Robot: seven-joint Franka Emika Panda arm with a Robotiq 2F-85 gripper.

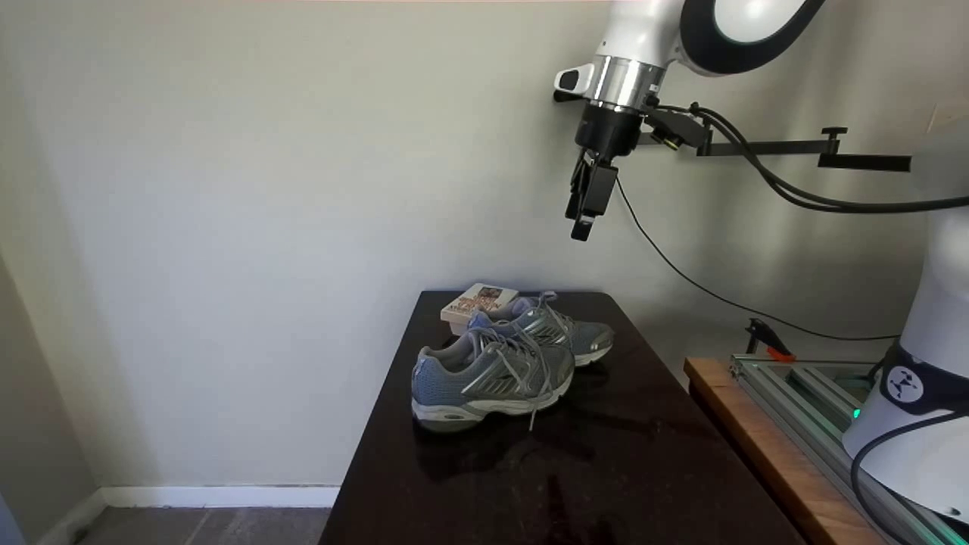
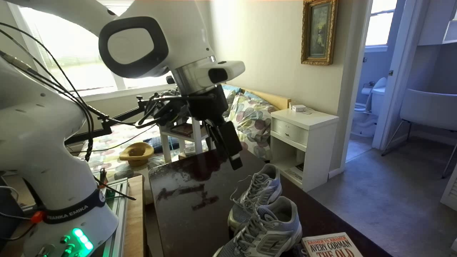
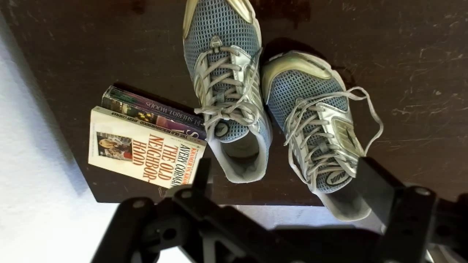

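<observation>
Two grey-blue running shoes stand upright side by side on the dark table. In the wrist view, one shoe (image 3: 226,79) is in the middle and the other shoe (image 3: 313,118) is to its right, a loose lace looping off it. Two stacked paperbacks lie left of them: a white book (image 3: 142,151) on top and a darker book (image 3: 160,106) partly beneath. My gripper (image 1: 579,227) hangs in the air well above the table, touching nothing. Its fingers are spread wide in the wrist view, nothing between them, and the right finger (image 3: 378,188) overlaps the right shoe's heel.
The dark table (image 1: 627,481) is clear in front of and to the right of the shoes. A wall runs close behind its far edge. The shoe heels and books sit near one long edge. A wooden bench (image 1: 772,454) carries the arm's base.
</observation>
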